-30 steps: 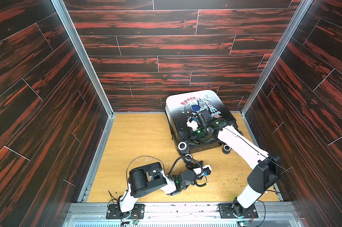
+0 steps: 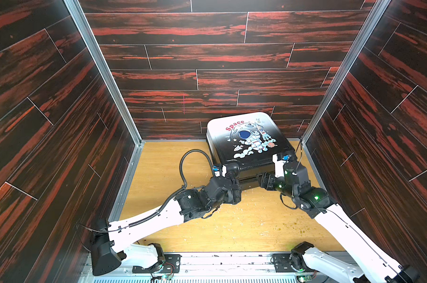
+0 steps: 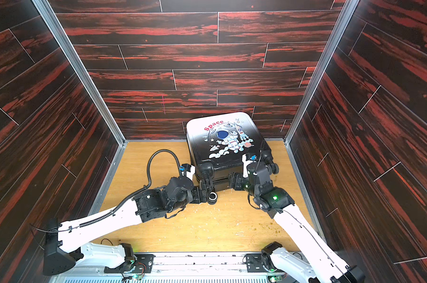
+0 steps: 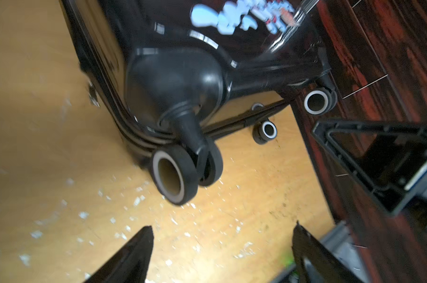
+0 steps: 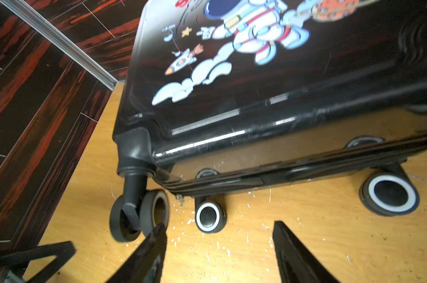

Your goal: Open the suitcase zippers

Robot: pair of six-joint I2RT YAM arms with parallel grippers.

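A black suitcase (image 2: 251,136) with a "Space" astronaut print lies on the table's back right, wheels toward the front. My left gripper stands open in front of its front-left wheel (image 4: 173,174), with nothing between the fingers. In the left wrist view a small metal piece (image 4: 93,94), possibly a zipper pull, hangs at the side seam. My right gripper is open, facing the front side below the zipper seam (image 5: 279,169). A small metal piece (image 5: 179,199), likely a zipper pull, hangs near the left corner in the right wrist view.
The wooden table (image 2: 161,169) is clear at left and front. Dark wood-patterned walls (image 3: 57,118) with metal rails close in the back and both sides. The suitcase nearly reaches the back wall.
My left arm has risen from the table's front toward the suitcase's front-left corner. My right arm has drawn back rightward from over the suitcase, uncovering much of the lid.
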